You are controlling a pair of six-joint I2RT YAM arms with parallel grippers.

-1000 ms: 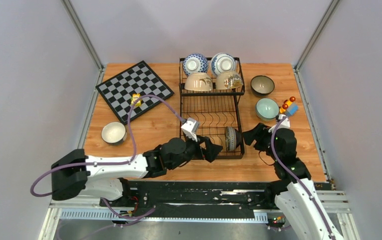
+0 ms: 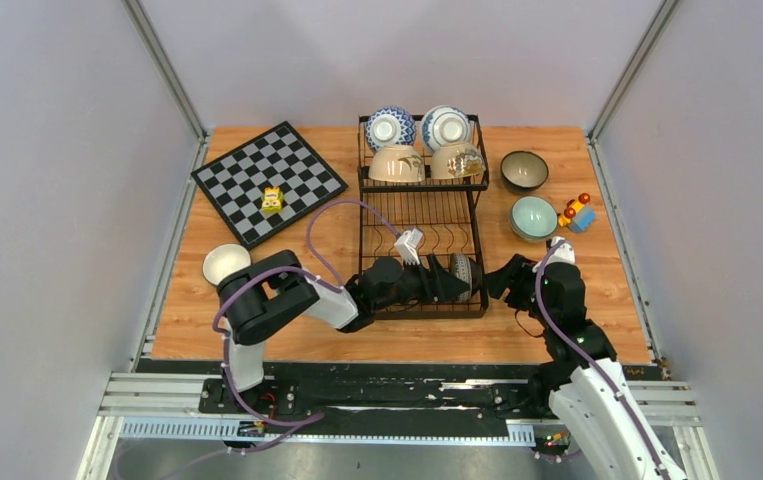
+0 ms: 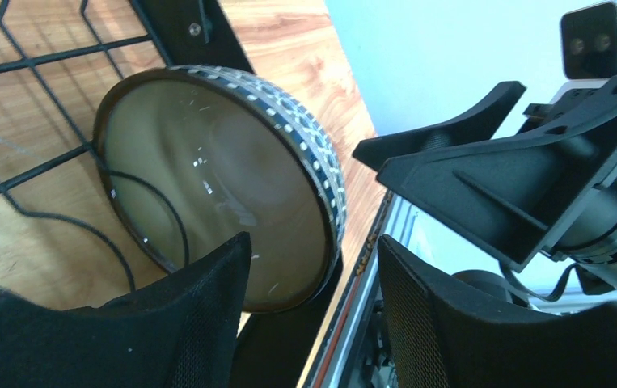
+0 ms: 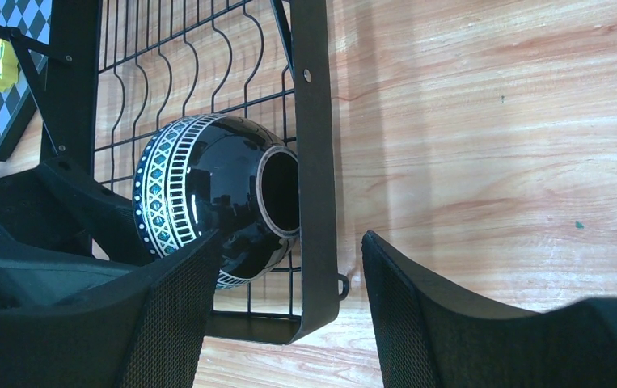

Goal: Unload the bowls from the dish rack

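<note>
A dark bowl with a patterned white band (image 2: pixel 462 277) rests on its side at the near right of the rack's lower level (image 2: pixel 416 315); the left wrist view shows its brown inside (image 3: pixel 208 186). My left gripper (image 2: pixel 442 280) is open just beside it, fingertips near the rim (image 3: pixel 311 250). My right gripper (image 2: pixel 499 277) is open outside the rack's right edge, the bowl to its left in the right wrist view (image 4: pixel 232 202). Four bowls, including a cream one (image 2: pixel 396 168) and a blue-white one (image 2: pixel 390 128), sit on the upper level.
A grey-brown bowl (image 2: pixel 524 168), a mint bowl (image 2: pixel 534 218) and a toy (image 2: pixel 582 218) stand right of the rack. At left are a white bowl (image 2: pixel 226 262) and a chessboard (image 2: pixel 257 160) with a yellow item (image 2: pixel 272 200).
My left arm and gripper have moved right and up over the rack to the patterned bowl. The right gripper has shifted only slightly.
</note>
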